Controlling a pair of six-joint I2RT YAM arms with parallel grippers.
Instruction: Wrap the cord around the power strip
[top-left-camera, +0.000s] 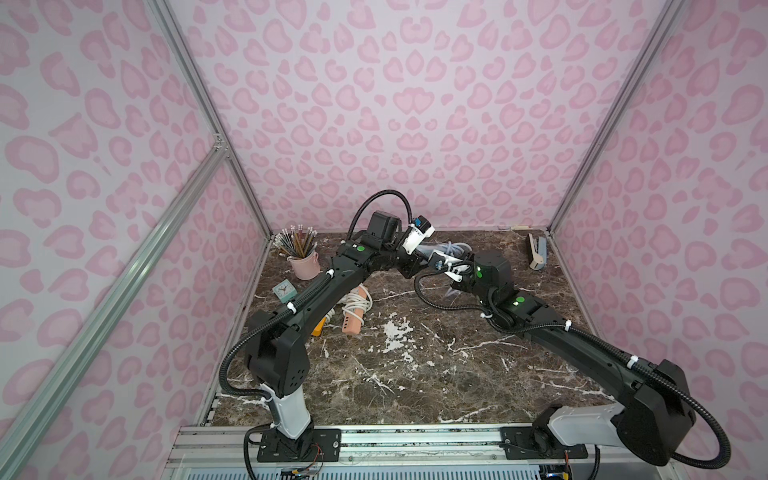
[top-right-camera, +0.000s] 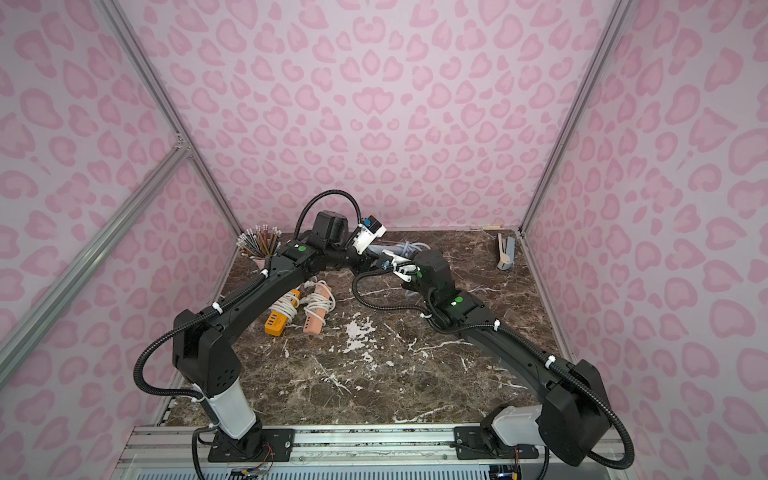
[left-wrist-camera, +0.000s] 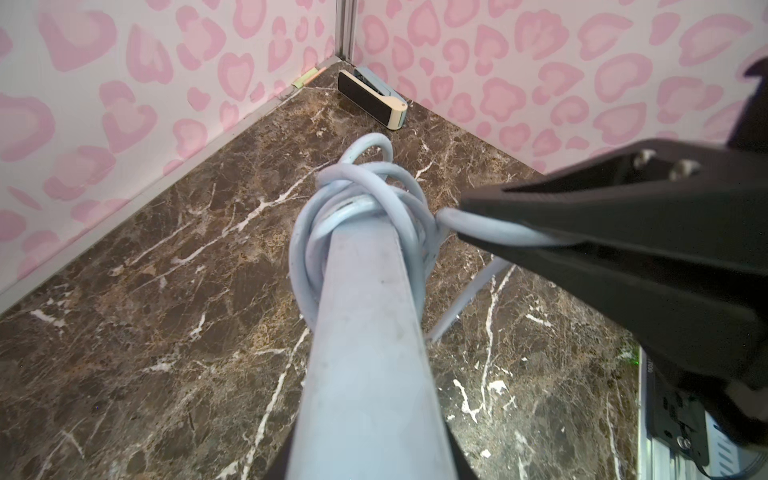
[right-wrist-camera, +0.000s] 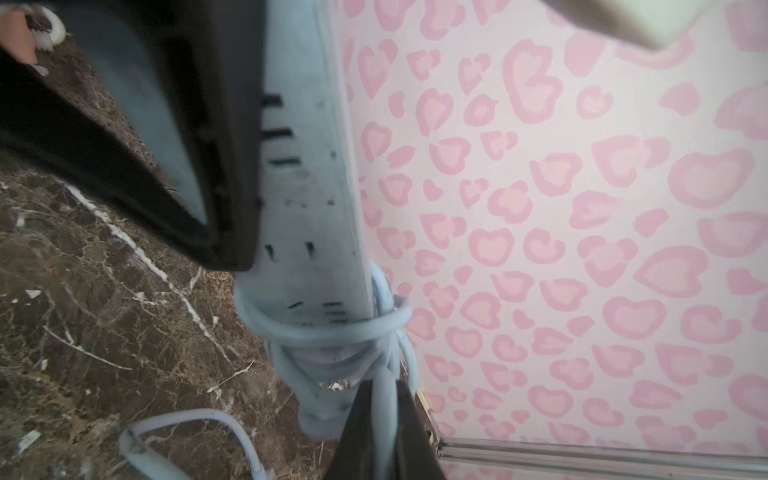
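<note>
The light blue-grey power strip (left-wrist-camera: 364, 336) hangs above the table, held at its near end by my left gripper (top-left-camera: 412, 260), which is shut on it. Several loops of its cord (left-wrist-camera: 312, 240) circle the far end in the left wrist view. My right gripper is shut on the cord, right beside the loops. The cord runs across the dark finger in the left wrist view, and a loose length hangs below. The top views mostly hide the strip behind both arms.
An orange strip (top-right-camera: 277, 322) and a pink strip (top-right-camera: 314, 320) with white cords lie at the left, near a pink pen cup (top-left-camera: 305, 266) and a small clock (top-left-camera: 284, 291). Stapler-like objects (top-right-camera: 505, 252) sit back right. The front of the table is clear.
</note>
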